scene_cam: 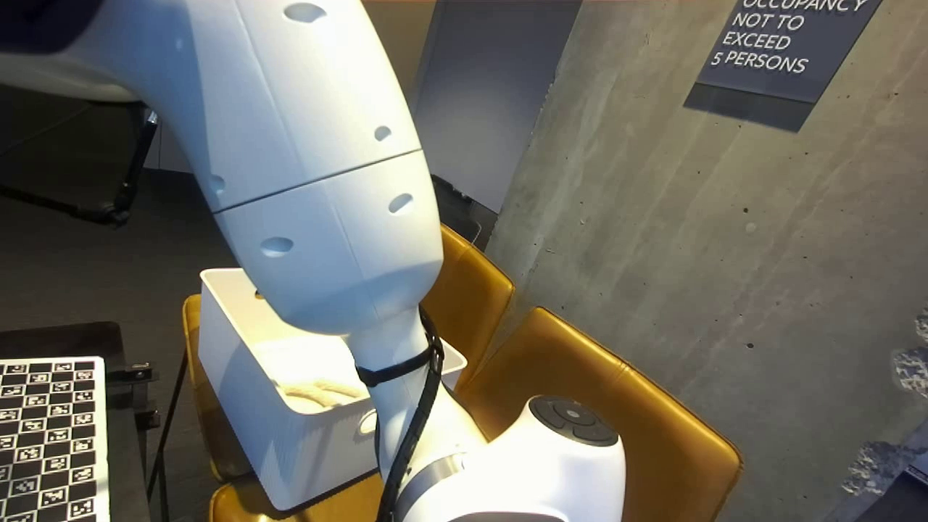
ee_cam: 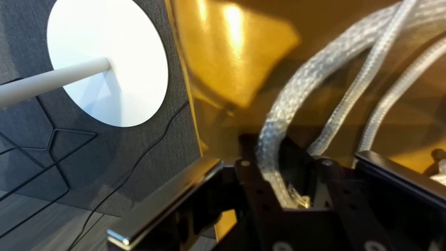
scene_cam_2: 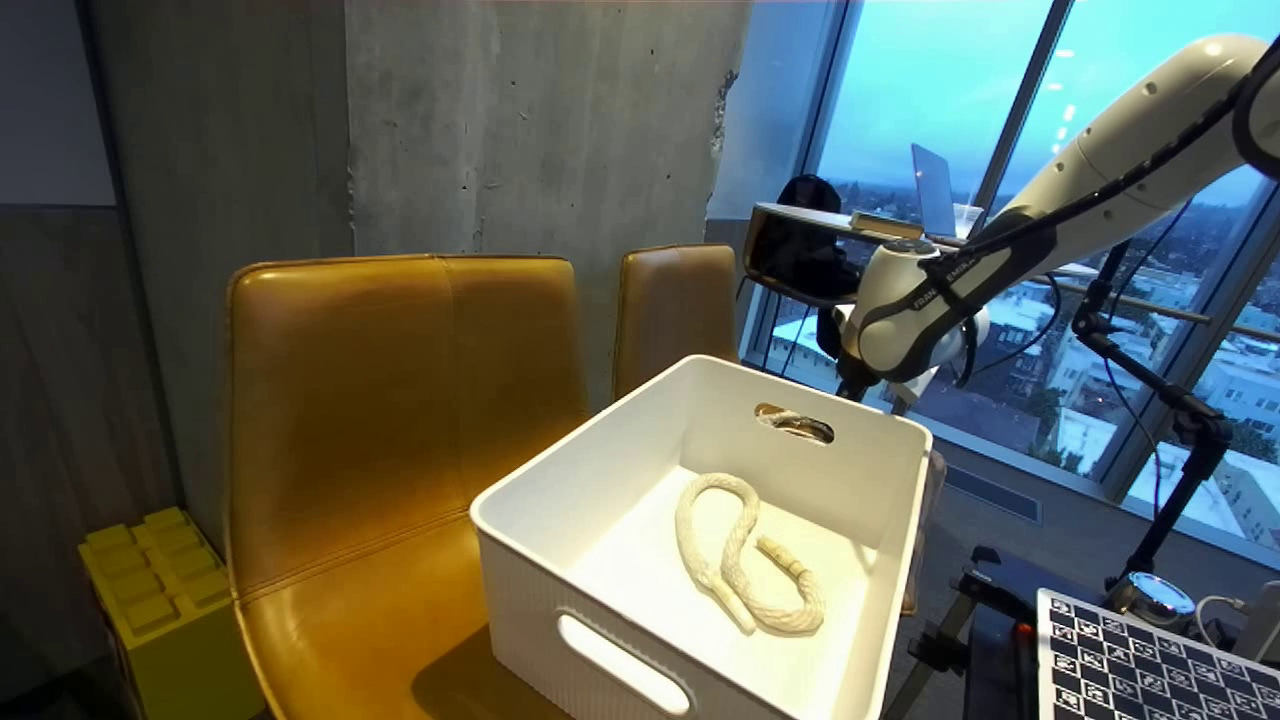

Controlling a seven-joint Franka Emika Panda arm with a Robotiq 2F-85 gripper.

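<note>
In the wrist view a pale braided rope point(ee_cam: 307, 79) curves across a tan leather chair seat point(ee_cam: 234, 54). One thick strand runs down between the fingers of my gripper, which stand apart; the strand lies near the left finger point(ee_cam: 253, 180), with dark space on its other side. Two thinner strands point(ee_cam: 355, 92) pass on the right. Seen from exterior view 2, the gripper is mostly hidden behind the white bin point(scene_cam_2: 576, 480). Inside that bin another pale rope point(scene_cam_2: 732, 546) lies in a loop on the floor.
A tan chair point(scene_cam_2: 408, 396) carries the bin, and my arm point(scene_cam: 339, 217) reaches past it to a second chair point(scene_cam: 609, 391). A checkered board point(scene_cam: 52, 435) lies beside the bin. White round table base point(ee_cam: 108, 62) stands on the floor nearby.
</note>
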